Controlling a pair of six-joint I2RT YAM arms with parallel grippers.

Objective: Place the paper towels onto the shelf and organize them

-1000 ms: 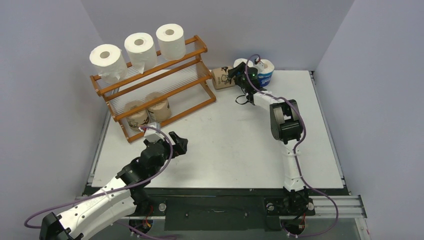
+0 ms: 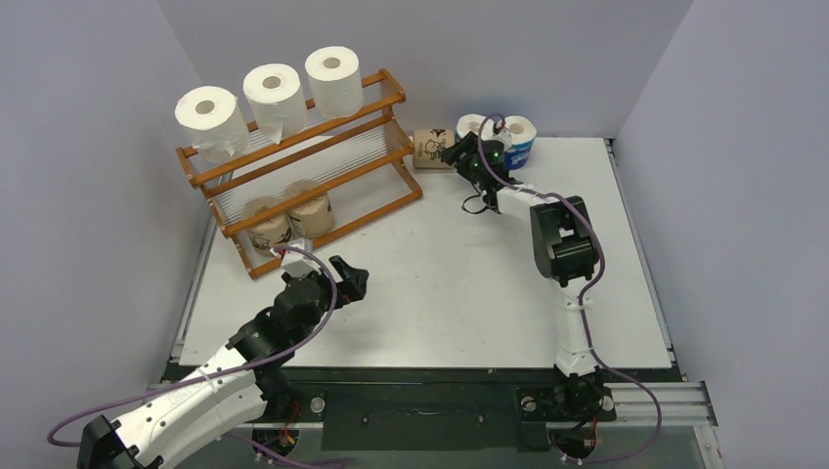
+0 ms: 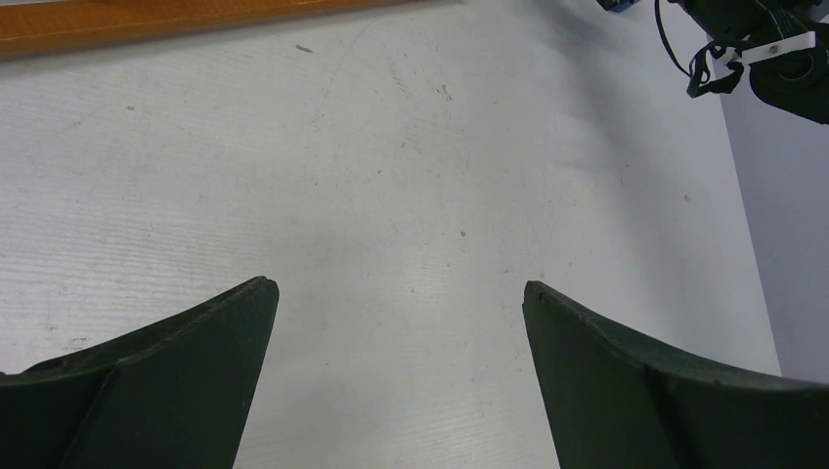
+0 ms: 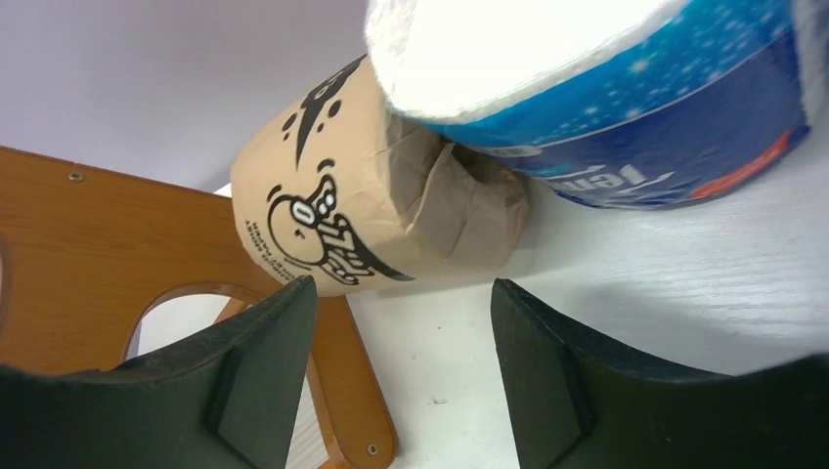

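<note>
Three white paper towel rolls (image 2: 333, 83) stand on the top tier of the wooden shelf (image 2: 366, 127). Two brown-wrapped rolls (image 2: 311, 214) rest on its lower tier. A third brown-wrapped roll (image 4: 323, 210) lies on its side against the back wall, by the shelf's right end. Beside it stand two blue-wrapped rolls (image 2: 519, 143), partly hidden by the right arm. My right gripper is open in front of the lying brown roll, nothing between its fingers. Over bare table in front of the shelf, my left gripper is open and empty.
The white table (image 2: 459, 293) is clear in the middle and front. Walls close in the back and both sides. A purple cable (image 2: 598, 254) runs along the right arm.
The lying brown roll has turned slightly, from tilted to nearly square with the back wall. My right gripper has shifted a little. The left arm has barely moved.
</note>
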